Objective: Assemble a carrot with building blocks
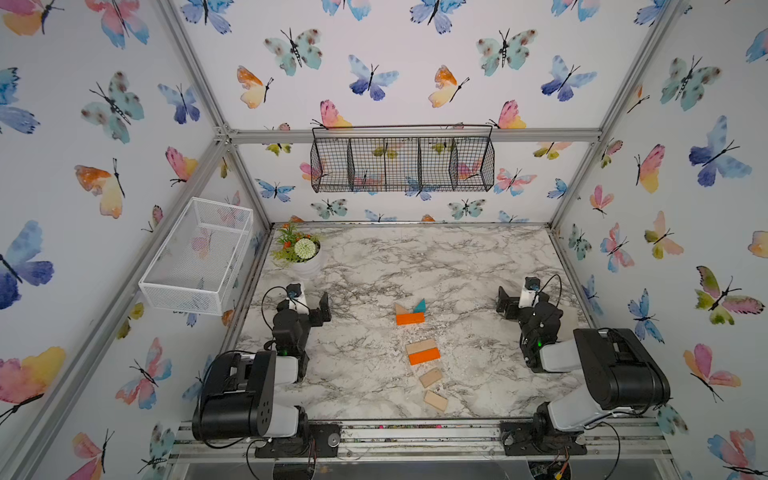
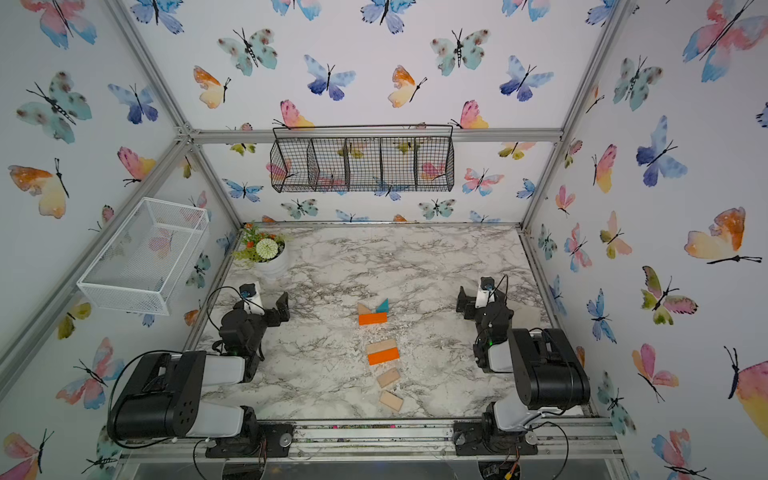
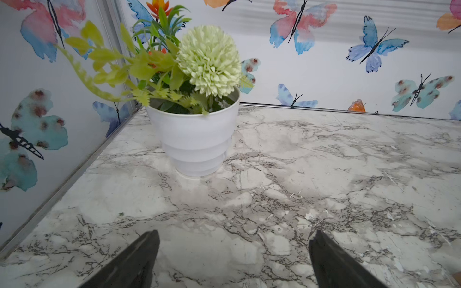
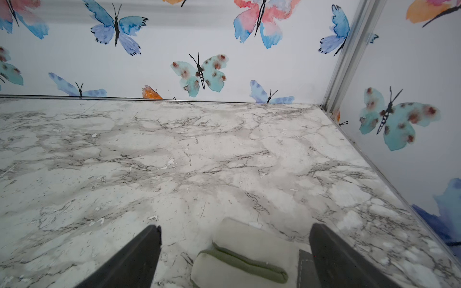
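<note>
Mid-table, an orange block (image 1: 410, 318) has a wooden triangle (image 1: 401, 309) and a teal triangle (image 1: 420, 305) standing at its far edge. Nearer the front lies another orange block (image 1: 425, 356) with a wooden block (image 1: 418, 346) touching it. Two loose wooden pieces, one upper (image 1: 431, 377) and one lower (image 1: 436, 401), lie apart in front. To the left of the blocks, my left gripper is open and empty. My right gripper is open too, off to their right, with no block between its fingers.
A white flower pot (image 3: 194, 134) stands at the back left. Beneath the right gripper lies a folded pale cloth (image 4: 259, 240) with a green strip. A black wire basket (image 1: 402, 164) hangs on the back wall, a white one (image 1: 200, 252) at left. The back table is otherwise clear.
</note>
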